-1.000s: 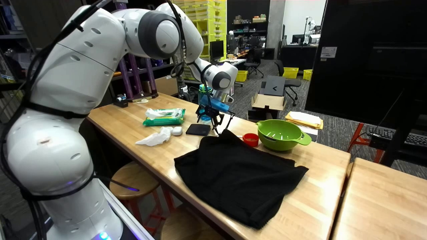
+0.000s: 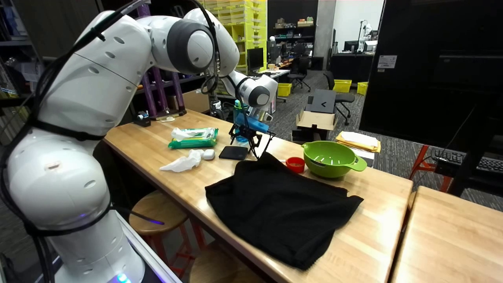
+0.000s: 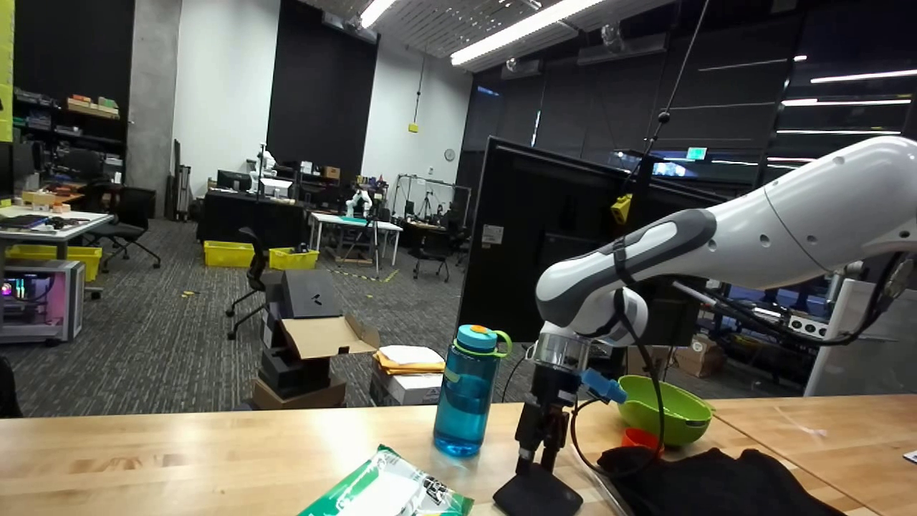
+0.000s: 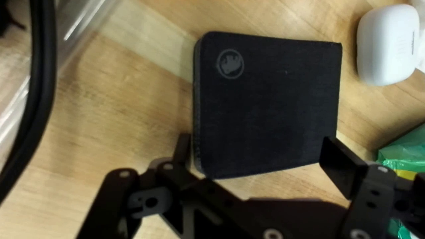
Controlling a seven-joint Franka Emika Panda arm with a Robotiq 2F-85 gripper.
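A flat black square item [image 4: 271,103] with a small round emblem lies on the wooden table in the wrist view. My gripper is open, one finger beside the item's left edge and the other near its lower right corner. Nothing is clamped between them. From the second exterior view, the gripper [image 3: 534,461] points down at the far end of the black item [image 3: 538,491]. In the first exterior view the gripper [image 2: 245,137] hovers just behind the item [image 2: 234,153]; whether the fingertips touch it or the table cannot be told.
Close by are a white case [image 4: 387,44], a crumpled tissue [image 2: 182,162] and a green wipes pack [image 2: 193,138]. A blue bottle [image 3: 468,391] stands behind. A black cloth [image 2: 283,203], red cup [image 2: 295,164] and green colander [image 2: 331,159] occupy the other side.
My gripper has shifted very slightly left and lower in the first exterior view. The black item and the other objects look unmoved.
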